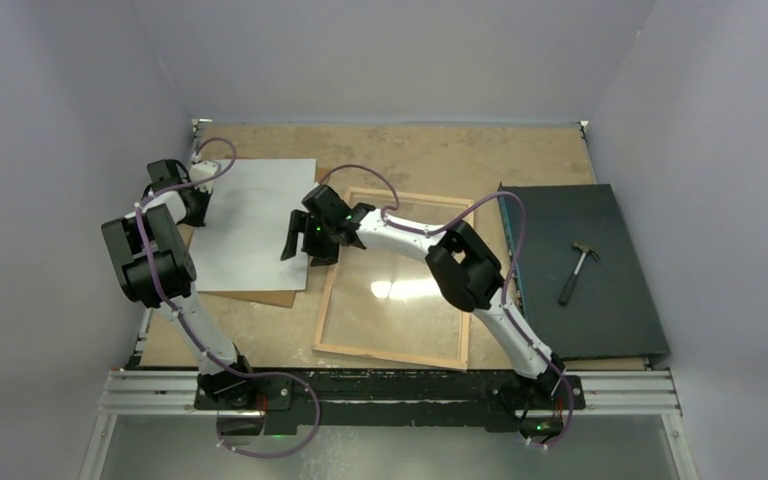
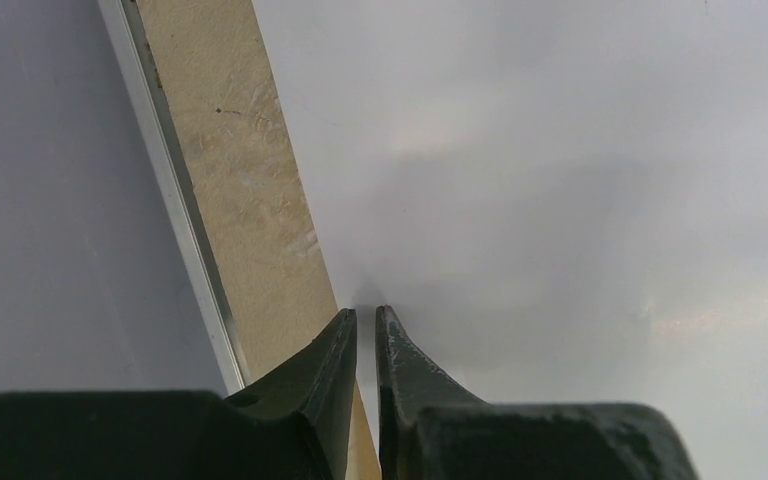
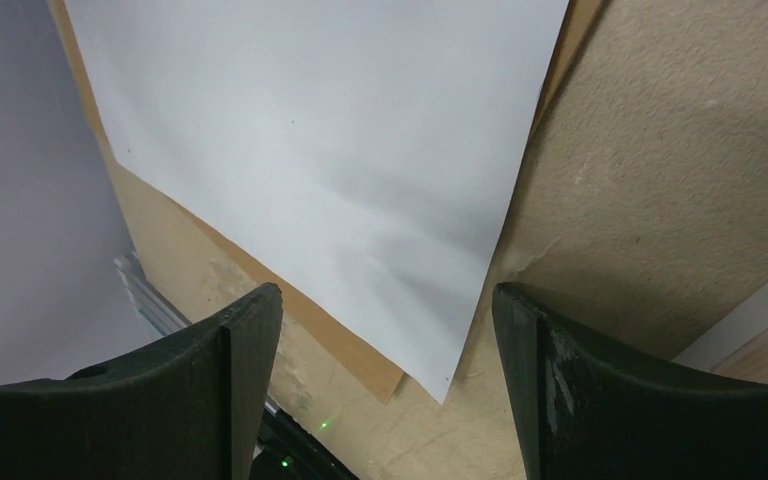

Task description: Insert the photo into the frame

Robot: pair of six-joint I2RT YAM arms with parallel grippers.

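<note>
A large white sheet (image 1: 252, 225), blank on this side, lies over a brown board (image 1: 260, 297) whose edges peep out beside it. My left gripper is at the sheet's left edge, its fingertips a narrow gap apart with that edge line running down between them; whether they touch it cannot be told. Over the sheet's lower right edge stands my right gripper, fingers wide apart, the sheet's near right corner seen between them. The light wooden frame (image 1: 392, 356) lies right of the sheet, its upper left part hidden by my right arm.
A dark panel (image 1: 590, 320) leans over the table's right side, with a hammer (image 1: 577, 275) on it. Grey walls (image 1: 50, 180) close in the left, right and back. Bare tabletop (image 1: 440, 145) runs along the back.
</note>
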